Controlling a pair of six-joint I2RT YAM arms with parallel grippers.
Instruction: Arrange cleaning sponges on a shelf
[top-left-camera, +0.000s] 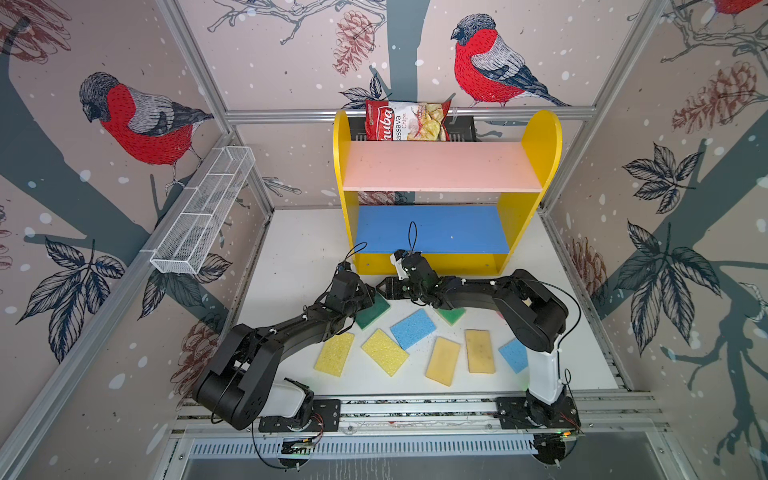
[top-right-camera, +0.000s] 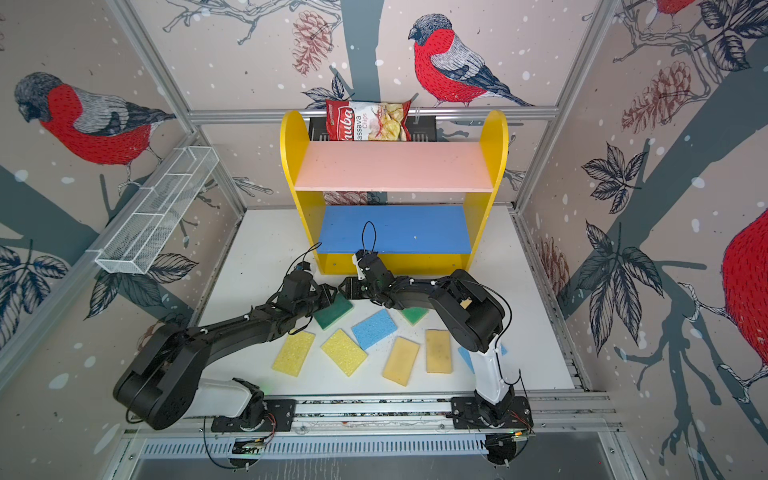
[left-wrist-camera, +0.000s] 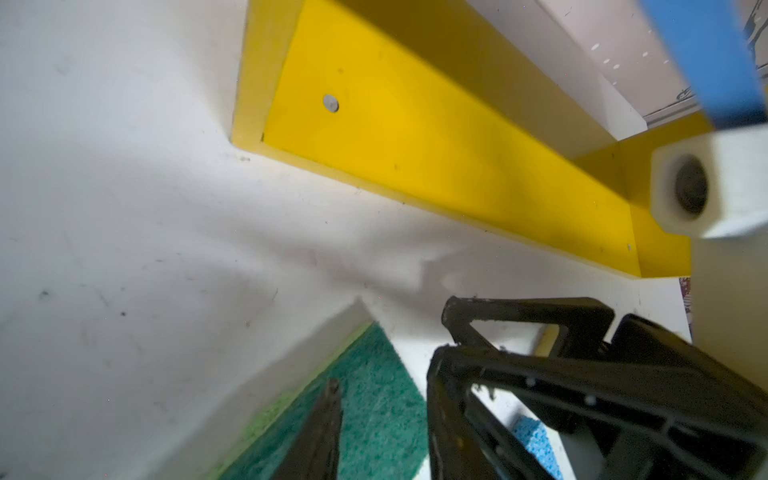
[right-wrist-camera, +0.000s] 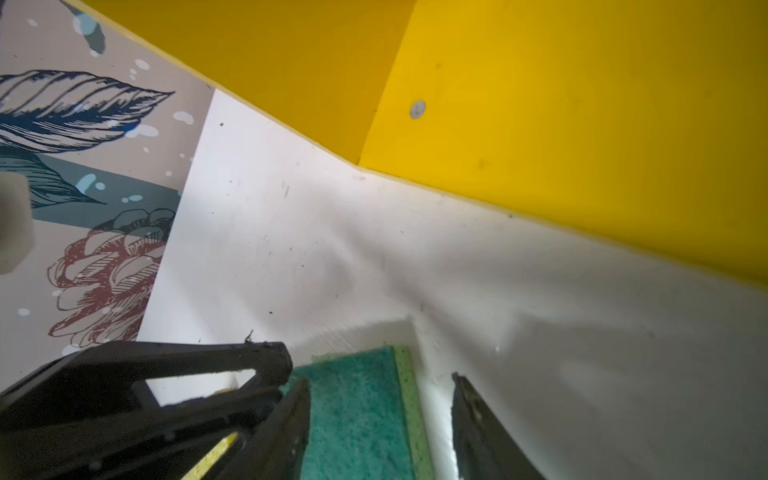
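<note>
On the white table, in front of the shelf's left side, lies a dark green sponge (top-left-camera: 371, 313) with a pale edge. My left gripper hovers over it from the left, its fingers part open and nothing seen held between them. Facing it from the other side, my right gripper has its fingers spread, with a strip of the green sponge (right-wrist-camera: 360, 424) showing between them. Whether either gripper touches the sponge cannot be told. Behind stands the yellow shelf unit (top-left-camera: 349, 228) with a blue lower board (top-left-camera: 432, 228) and a pink upper board (top-left-camera: 440, 166), both bare.
Yellow sponges (top-left-camera: 385, 352), blue sponges (top-left-camera: 413, 329) and tan sponges (top-left-camera: 480, 352) lie spread across the front table. Part of a bright green sponge (top-left-camera: 452, 316) shows below the right arm. A white wire basket (top-left-camera: 200, 212) hangs at left. Between the two grippers there is little room.
</note>
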